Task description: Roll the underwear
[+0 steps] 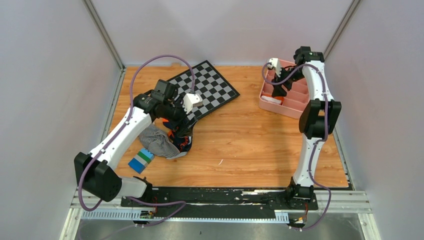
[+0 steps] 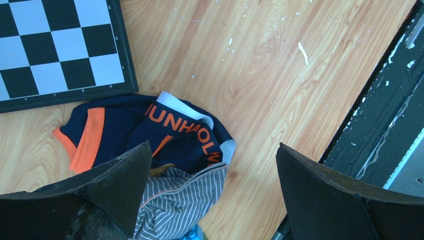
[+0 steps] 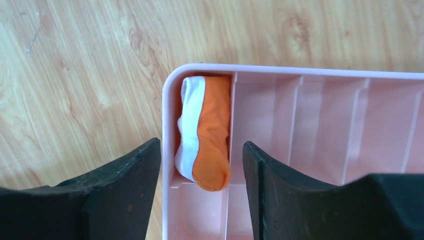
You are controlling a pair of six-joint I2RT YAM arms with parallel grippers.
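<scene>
In the left wrist view, navy underwear with orange lettering (image 2: 125, 130) lies crumpled beside grey striped underwear (image 2: 187, 200), below the chessboard. Above them hangs my left gripper, open and empty. In the right wrist view, a rolled orange-and-white garment (image 3: 207, 127) fills an end compartment of the pink organizer (image 3: 325, 130). My right gripper is over that compartment, its fingers apart, the roll lying in the box between and beyond them.
The chessboard (image 1: 205, 87) lies at the back centre-left. Small blue and green blocks (image 1: 140, 162) are at the front left. The table's middle is clear, as are the other visible compartments.
</scene>
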